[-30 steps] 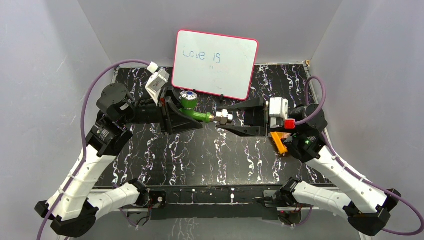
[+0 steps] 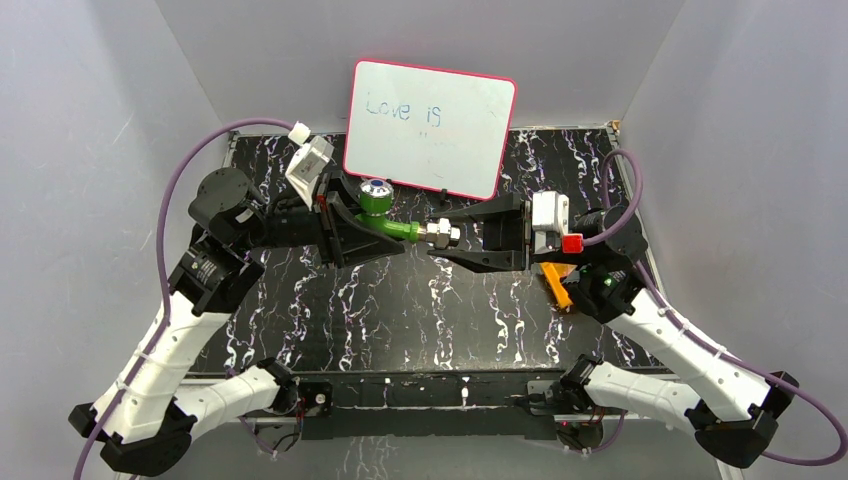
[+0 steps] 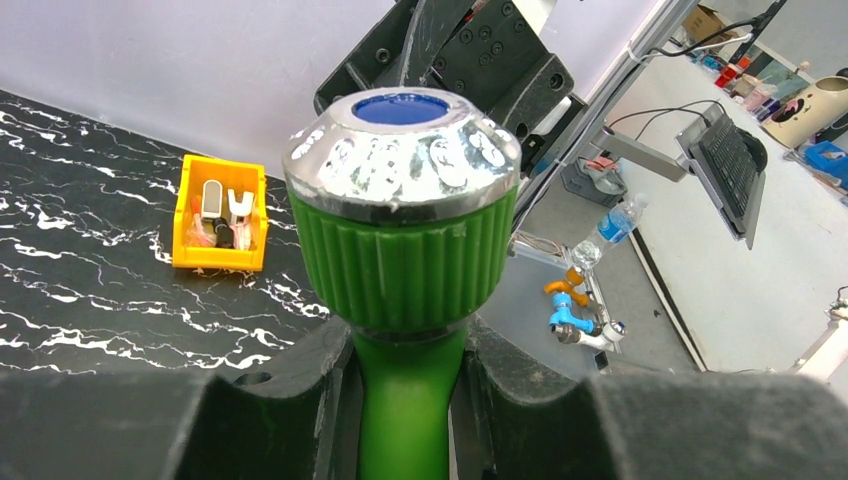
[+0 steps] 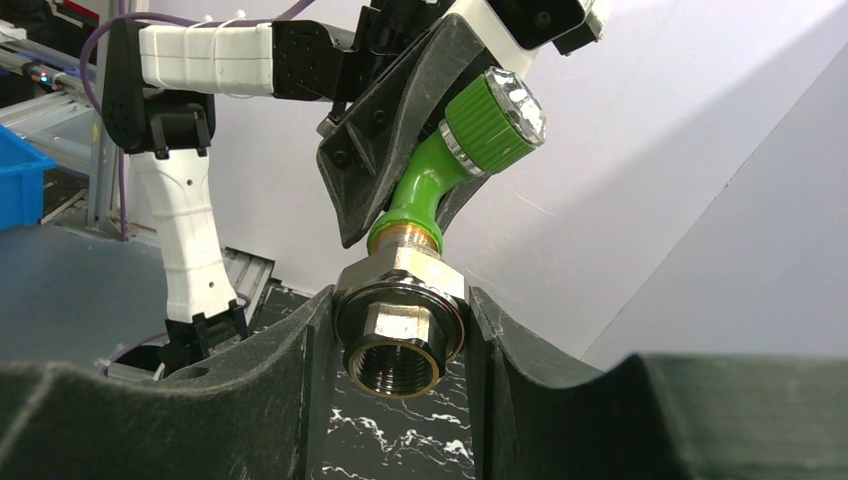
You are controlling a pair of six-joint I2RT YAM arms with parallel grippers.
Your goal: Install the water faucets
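A green faucet [image 2: 392,227] with a chrome, blue-dotted cap is held above the table, my left gripper [image 2: 399,234] shut on its body. The left wrist view shows the ribbed green knob [image 3: 402,255] rising above the finger pads, which close on the green neck [image 3: 403,400]. A metal hex fitting [image 2: 442,234] sits at the faucet's outlet, and my right gripper [image 2: 434,235] is shut on it. In the right wrist view the fitting [image 4: 402,318] is squeezed between both fingers, its open threaded end facing the camera. Some brass thread [image 4: 406,237] shows between fitting and green body.
An orange bin [image 3: 218,260] of small parts stands on the dark marbled table, partly under the right arm in the top view. A whiteboard [image 2: 430,130] leans at the back. The table's middle [image 2: 400,320] is clear.
The right gripper and the fitting have shifted slightly left, closer to the faucet. The left arm and the faucet look nearly still.
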